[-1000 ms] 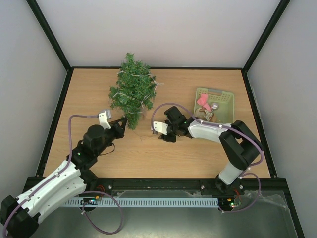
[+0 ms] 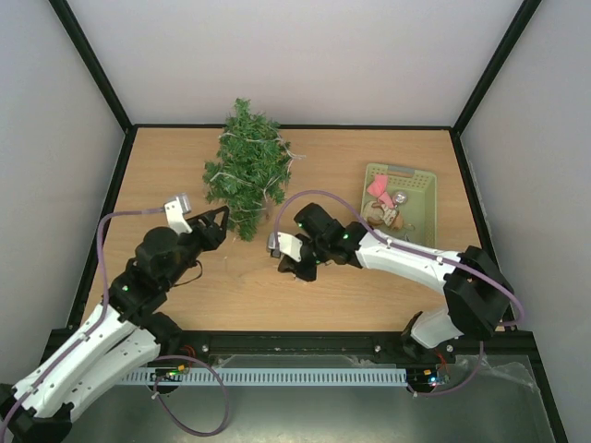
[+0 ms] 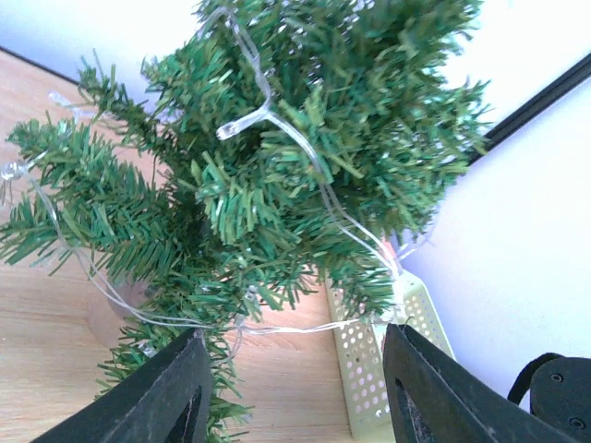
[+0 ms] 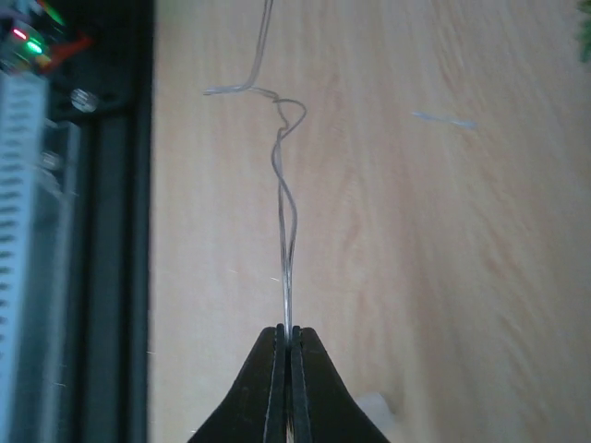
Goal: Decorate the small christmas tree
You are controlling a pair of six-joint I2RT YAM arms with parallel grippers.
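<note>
The small Christmas tree point(image 2: 245, 166) stands toward the back, left of centre, with a clear light wire point(image 3: 305, 138) wound over its branches. My left gripper point(image 2: 214, 226) is open at the tree's front left; in the left wrist view branches lie beyond its two fingers point(image 3: 171, 397). My right gripper is shut on a thin wire point(image 4: 286, 231) that runs away over the bare wood, right of and in front of the tree in the top view.
A green basket point(image 2: 420, 185) at the right holds a pink item, a silver ball and brownish items. The front middle of the table point(image 2: 240, 300) is mostly clear. Dark frame edges and walls border the table.
The left arm has risen and moved slightly forward and left near the tree. The right gripper has moved left and toward the table's front, its arm reconfigured.
</note>
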